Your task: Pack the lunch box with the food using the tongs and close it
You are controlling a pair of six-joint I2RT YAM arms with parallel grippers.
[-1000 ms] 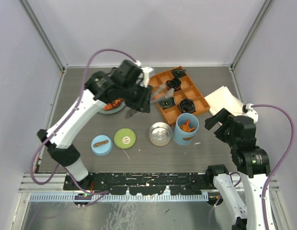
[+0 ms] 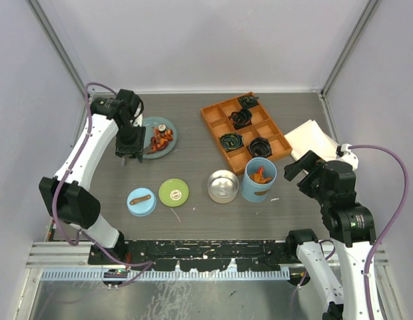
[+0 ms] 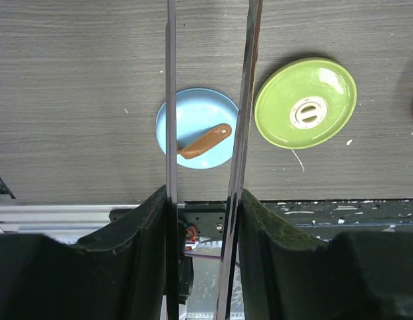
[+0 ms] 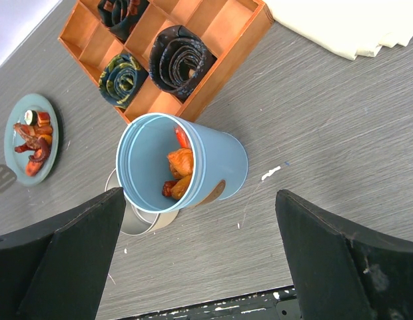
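Note:
A blue lunch container (image 2: 258, 187) holds orange food, with a steel tin (image 2: 223, 187) beside it. A blue lid (image 3: 196, 110) with a brown strap and a green lid (image 3: 306, 87) lie at the front left. A teal plate (image 2: 168, 147) carries assorted food at the back left. My left gripper, fitted with long flat blades, is open over the table at the left, nothing between its blades. My right gripper stands open at the right, facing the blue container.
An orange compartment tray (image 2: 273, 143) with rolled dark cloths stands at the back middle. A pale stack of napkins (image 2: 308, 139) lies right of it. The table's front right is mostly clear.
My left arm has swung leftward from the tray's left edge to the left side near the plate. The right arm and the objects have not moved.

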